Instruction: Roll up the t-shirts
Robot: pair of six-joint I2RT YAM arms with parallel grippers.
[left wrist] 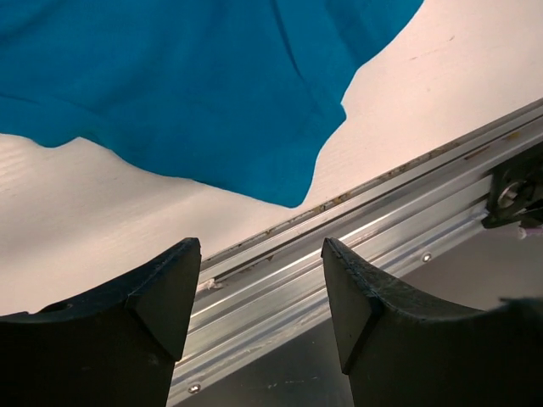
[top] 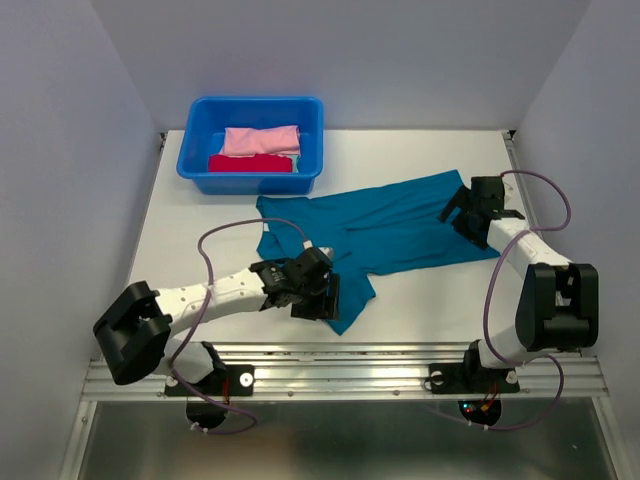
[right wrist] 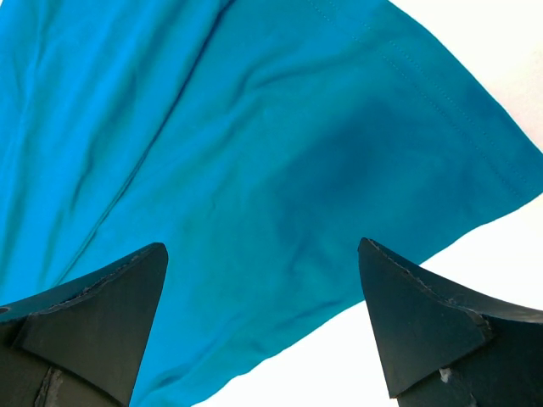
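A blue t-shirt (top: 400,225) lies spread on the white table, its body to the right and one sleeve pointing toward the front edge. My left gripper (top: 328,298) is over that front sleeve in the top view. In the left wrist view the sleeve's tip (left wrist: 284,182) shows just beyond the open fingers, with nothing between them. Over the hem end of the shirt, my right gripper (top: 455,212) stands open. The right wrist view has flat blue cloth (right wrist: 271,195) below the spread fingers, with a stitched hem (right wrist: 458,110) at the upper right.
A blue bin (top: 250,183) at the back left holds a pink folded cloth (top: 262,141) and a red one (top: 250,163). A metal rail (top: 340,365) runs along the table's front edge. Bare table shows at front right.
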